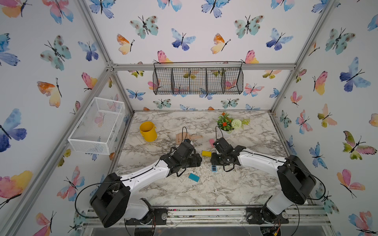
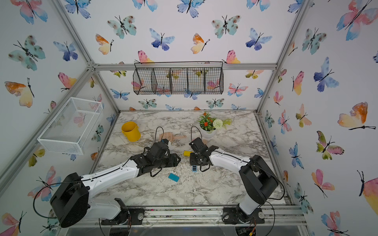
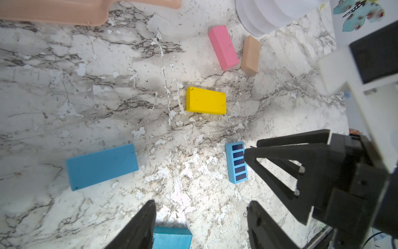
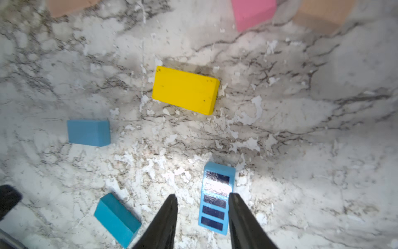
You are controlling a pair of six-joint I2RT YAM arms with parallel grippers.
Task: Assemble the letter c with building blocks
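My right gripper is part open above a light blue block with dark slots [image 4: 215,191], low in the right wrist view. A yellow block [image 3: 206,100] lies beyond it, with a pink block [image 3: 223,47] and a tan block [image 3: 250,54] farther back. My left gripper is at the bottom of the left wrist view; whether anything sits between its fingers is unclear. A blue block [image 3: 101,166] lies to the left, another blue block [image 3: 170,238] at the bottom edge.
A wooden tool [image 3: 53,10], a yellow mug [image 1: 148,131] and a potted plant [image 1: 225,122] stand or lie toward the back. Wire baskets hang on the walls. The table's front corners look clear.
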